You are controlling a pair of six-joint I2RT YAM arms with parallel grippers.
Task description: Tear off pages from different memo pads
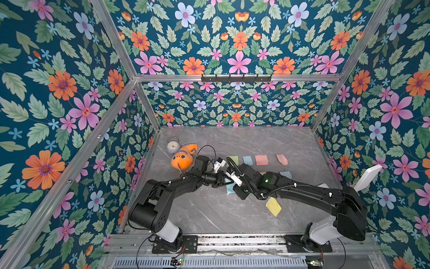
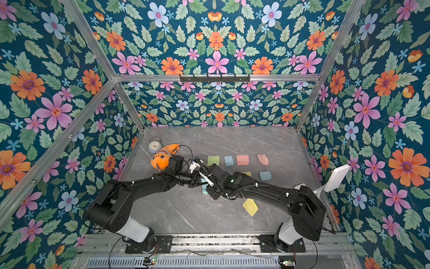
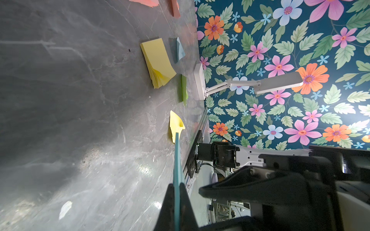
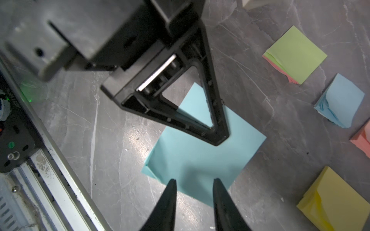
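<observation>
A square of light blue memo paper (image 4: 200,157) is gripped near one side by my left gripper, whose fingers are shut on it. The left wrist view shows this paper edge-on, as a thin strip; whether it is one sheet or a few I cannot tell. My right gripper is open, its two fingertips spread close to the paper's near edge. A corner of the paper curls slightly. Elsewhere lie a green pad (image 4: 294,53), a smaller blue pad (image 4: 341,100), a pink pad (image 1: 261,160) and a yellow pad (image 3: 158,61).
A loose yellow page (image 1: 273,206) lies in front of the right arm, and a curled pink page (image 1: 281,159) lies at the back. An orange plush toy (image 1: 182,157) and a clock (image 1: 173,145) stand behind the left arm. The front left table area is clear.
</observation>
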